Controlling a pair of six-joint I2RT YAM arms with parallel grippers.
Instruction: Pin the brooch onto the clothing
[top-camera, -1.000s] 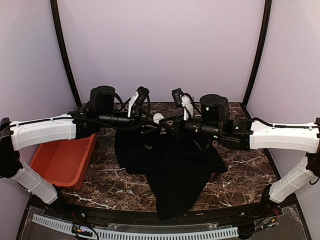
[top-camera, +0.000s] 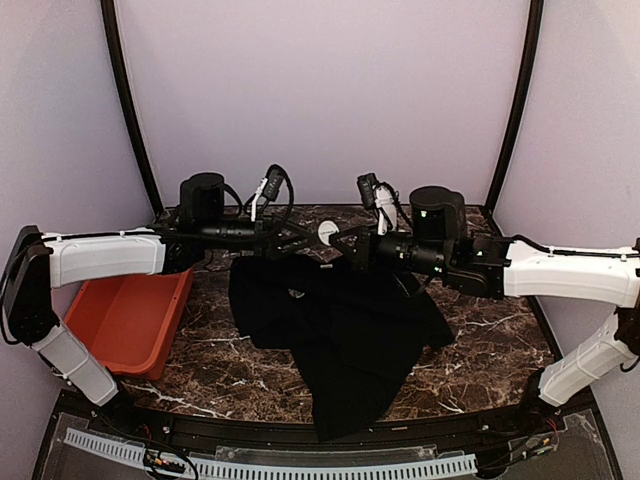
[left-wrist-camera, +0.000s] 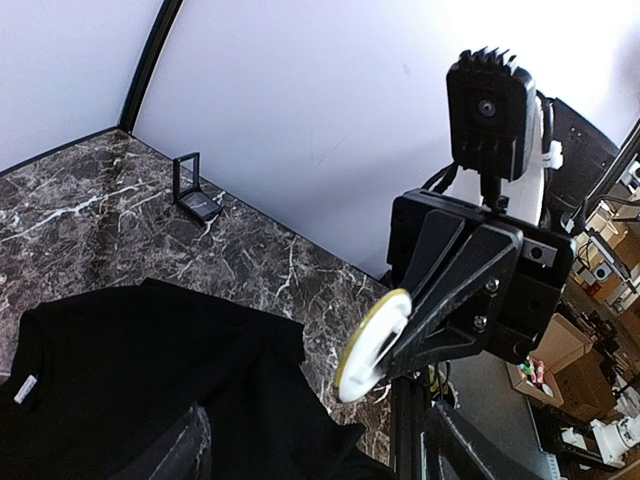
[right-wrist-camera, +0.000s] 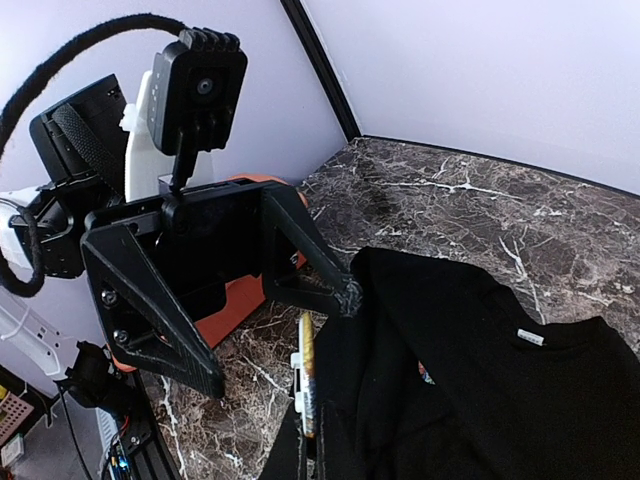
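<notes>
A round brooch (top-camera: 327, 232) with a white back is held up above the black clothing (top-camera: 335, 340), its yellowish rim showing in the left wrist view. My right gripper is shut on the thin back part of this brooch (left-wrist-camera: 374, 345). In the right wrist view the brooch (right-wrist-camera: 306, 375) appears edge-on, beyond the closed fingertips. Facing it from the left, my left gripper is open, its spread fingers empty and close to the brooch but apart from it. The clothing (left-wrist-camera: 150, 370) lies loosely spread, with a small white label near its collar.
A small colourful round piece (right-wrist-camera: 426, 373) lies partly covered on the clothing. An orange bin (top-camera: 130, 315) stands at the left. A small black hinged case (left-wrist-camera: 197, 195) sits open near the right wall. Bare marbled table surrounds the clothing.
The left gripper is now a little farther left from the brooch. The right gripper shifted slightly right with the brooch. The clothing has not moved.
</notes>
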